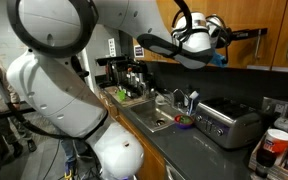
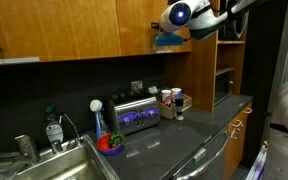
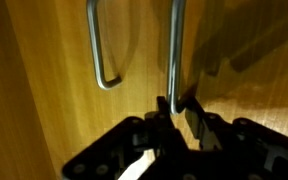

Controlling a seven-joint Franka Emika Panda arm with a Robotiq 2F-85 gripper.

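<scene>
In the wrist view, a metal bar handle (image 3: 176, 50) on the wooden cabinet front (image 3: 44, 110) runs down to my gripper. The fingers are shut with the lower end of this handle between the dark fingertips. A second handle (image 3: 96, 45) stands apart to the left in that view. Exterior view 1 has my gripper (image 1: 261, 34) high against the upper cabinet doors (image 1: 242, 54), reaching in from the left. The doors look closed.
On the counter (image 1: 209, 155) below stand a silver toaster (image 1: 229, 124), a red bowl with coloured things (image 2: 110, 143), and several cups (image 1: 276, 141) in a rack. The sink (image 2: 59, 170) lies to the left in exterior view 2.
</scene>
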